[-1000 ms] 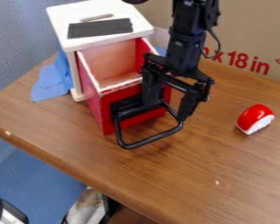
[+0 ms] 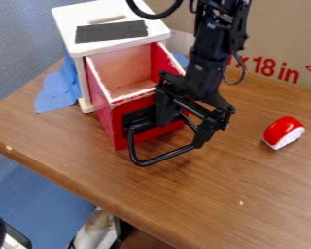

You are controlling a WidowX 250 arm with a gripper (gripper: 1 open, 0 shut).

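A red box (image 2: 120,72) with white edges and an open top stands on the wooden table in front of a white wooden piece. My black gripper (image 2: 169,115) is low at the box's front right corner, over a black looped bar (image 2: 167,157) that projects from the front of the box; whether the fingers grip that bar or stand open, I cannot tell. A red and white mouse-like object (image 2: 283,132) lies apart on the right.
A white structure with a dark pad (image 2: 112,31) stands behind the box, with blue cloth (image 2: 57,92) at its left. A cardboard panel (image 2: 275,34) backs the table (image 2: 236,204), whose front is clear.
My arm and gripper have shifted very slightly around the box's front corner; the box and the other objects look unmoved.
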